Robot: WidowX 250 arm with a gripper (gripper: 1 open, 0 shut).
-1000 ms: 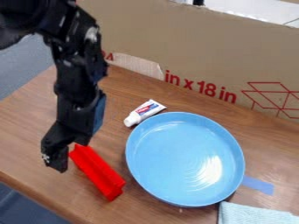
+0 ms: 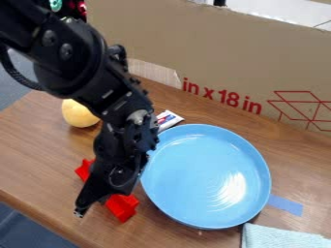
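Observation:
My black gripper (image 2: 101, 192) is low over the left-centre of the wooden table, its fingertips on or just above a red object (image 2: 120, 204) that it partly covers. The red object shows on both sides of the gripper. The gripper looks shut, with nothing visible between its fingers, though its own body hides part of this. A blue plate (image 2: 204, 177) lies to the right of the gripper.
A yellow object (image 2: 79, 115) sits behind the arm at left. A toothpaste tube (image 2: 168, 119) lies behind the plate, partly hidden. A cardboard box (image 2: 233, 68) spans the back; a pale cloth (image 2: 282, 238) is at front right.
My gripper has moved right and toward the front, over the red object, covering more of it. The arm now hides part of the toothpaste. The plate has not moved.

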